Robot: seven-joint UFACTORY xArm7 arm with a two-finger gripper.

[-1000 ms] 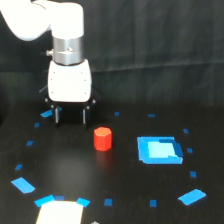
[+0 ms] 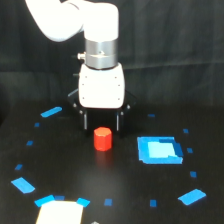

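A red block [image 2: 102,139] stands on the dark table a little left of the middle. Directly above or just behind it hangs my white gripper [image 2: 102,124], pointing down. Its dark fingers are spread apart, one toward each side of the block's top, and I see no contact with the block. How far the fingertips reach down is hard to tell against the black background.
To the right lies a blue square [image 2: 143,151] with a pale middle. Strips of blue tape [image 2: 22,185] and small blue marks are scattered over the table. A pale object [image 2: 60,212] is cut off at the front left edge.
My gripper has moved right, from left of the red block to over it, and sits slightly lower. The block and the blue square have stayed in place.
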